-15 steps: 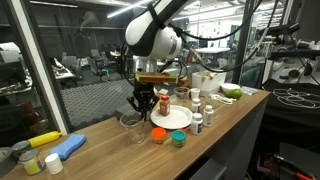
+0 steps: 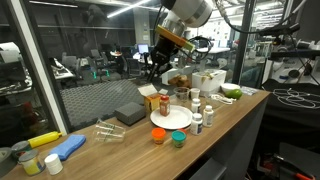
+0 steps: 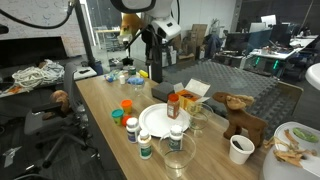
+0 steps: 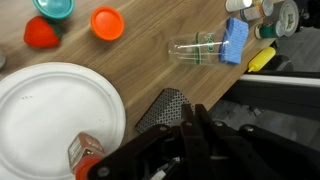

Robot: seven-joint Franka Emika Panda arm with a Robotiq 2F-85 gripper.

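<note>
A clear glass (image 2: 110, 131) lies on its side on the bare wood in exterior view 1. The wrist view shows the same glass (image 4: 195, 47) lying near a blue cloth (image 4: 233, 38). Well above the table hangs my gripper (image 2: 155, 74), clear of the glass. In the wrist view its dark fingertips (image 4: 188, 113) stand at the lower right, and no object shows between them. Whether its fingers are open or shut is not clear.
A white plate (image 4: 60, 120) carries a red-capped bottle (image 4: 88, 158). Orange (image 2: 158, 135) and teal (image 2: 179, 139) cups stand beside it. A dark meshed block (image 4: 162, 108) is partly covered by my gripper. White bottles (image 2: 197, 124) line the front edge.
A second ago my gripper was down at the upright glass. It has risen and drawn back to the right, and the glass has tipped onto its side, farther left.
</note>
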